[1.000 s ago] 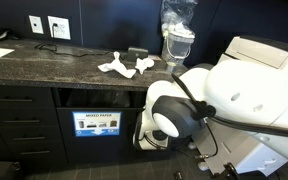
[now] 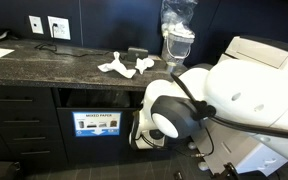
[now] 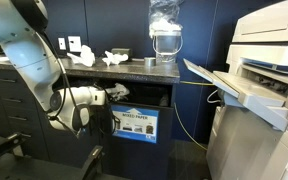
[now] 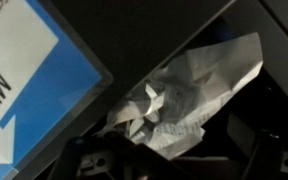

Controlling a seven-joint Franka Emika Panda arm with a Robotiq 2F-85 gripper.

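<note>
A crumpled sheet of printed paper lies beside the bin's front edge in the wrist view. My gripper is open there, its dark fingers spread at the lower edge, with the paper ahead of them. The blue-and-white mixed paper sign marks the bin under the counter; light paper shows at its opening in exterior view 2. In that view the arm reaches down from the left close to the bin front, and the fingertips are hard to make out.
More crumpled white paper rests on the dark countertop. A clear bucket stands at the counter's end. A printer with an extended tray occupies the right side; drawers lie left of the bin.
</note>
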